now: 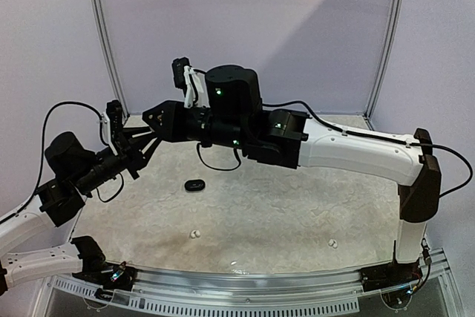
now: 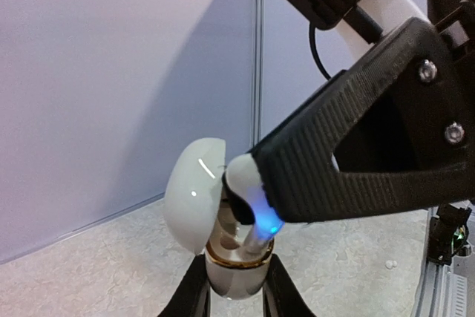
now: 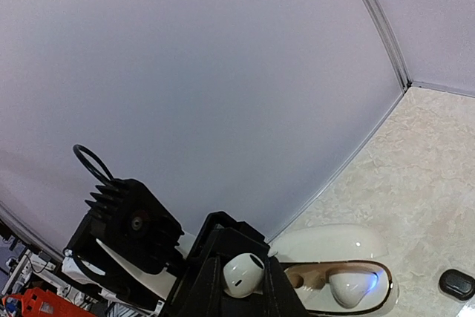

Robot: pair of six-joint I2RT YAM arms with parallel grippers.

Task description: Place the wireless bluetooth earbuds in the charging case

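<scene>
My left gripper is shut on the open white charging case, held in the air at the upper left of the top view. In the right wrist view the case has one earbud seated in it, with a blue light. My right gripper is shut on a white earbud and sits right at the case beside the other slot. In the top view both grippers meet, and the black gripper bodies hide most of the case.
A black oval case lies on the marble table. Small white earbuds lie at the front left and front right. The table middle is otherwise clear.
</scene>
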